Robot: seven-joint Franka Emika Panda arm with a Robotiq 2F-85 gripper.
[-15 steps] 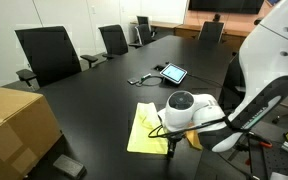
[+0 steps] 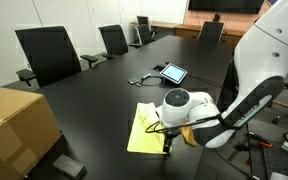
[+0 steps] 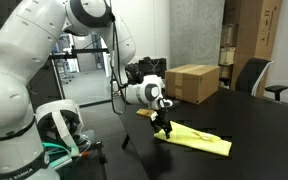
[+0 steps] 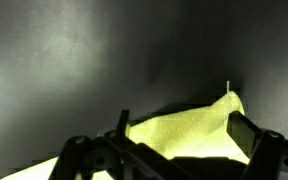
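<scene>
A yellow cloth (image 2: pixel 144 130) lies spread on the dark table, its far end bunched and lighter. My gripper (image 2: pixel 167 145) is low over the near part of the cloth. In exterior view 2, the gripper (image 3: pixel 164 132) stands at the left end of the cloth (image 3: pixel 199 139). The wrist view has the fingers open, one finger on each side of a cloth edge (image 4: pixel 189 128). A raised corner of the fabric rises close to the right finger (image 4: pixel 243 132). Whether the fingertips touch the cloth or table cannot be told.
A cardboard box (image 2: pixel 16 135) stands at the left, with a small dark block (image 2: pixel 69 166) beside it. Farther back on the table are a tablet (image 2: pixel 173 73) and a cable (image 2: pixel 139 80). Office chairs (image 2: pixel 49 60) line the far edge. Bare table surrounds the cloth's left side.
More of the white arm has come into view at the upper right, and the wrist housing has shifted slightly. The fingertips stay near the same spot; the cloth looks unchanged.
</scene>
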